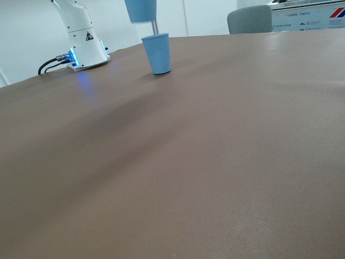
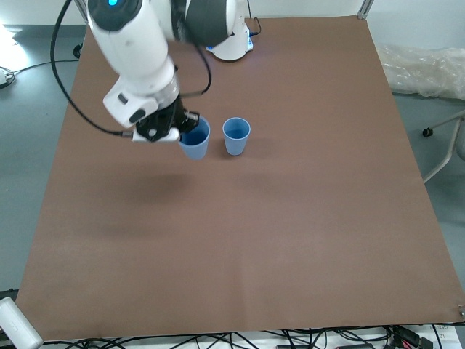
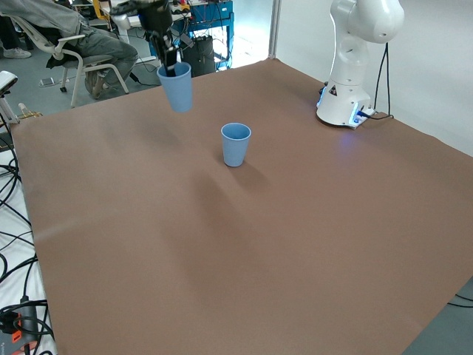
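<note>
In the left view my black gripper [image 2: 182, 125] holds a blue cup [image 2: 196, 142] raised above the brown table [image 2: 240, 240]. The same cup [image 3: 175, 89] hangs from the gripper in the right view, and its lower part [image 1: 140, 9] shows at the top edge of the top view. A second blue cup [image 2: 236, 135] stands upright on the table, beside and below the held one; it also shows in the top view [image 1: 157, 54] and right view [image 3: 236, 146].
The arm's white base [image 3: 346, 103] stands at the table's edge, with cables behind it. Most of the table surface around the cups is bare. Cables and equipment run along one edge, and a person sits on a chair [image 3: 89, 59] beyond the table.
</note>
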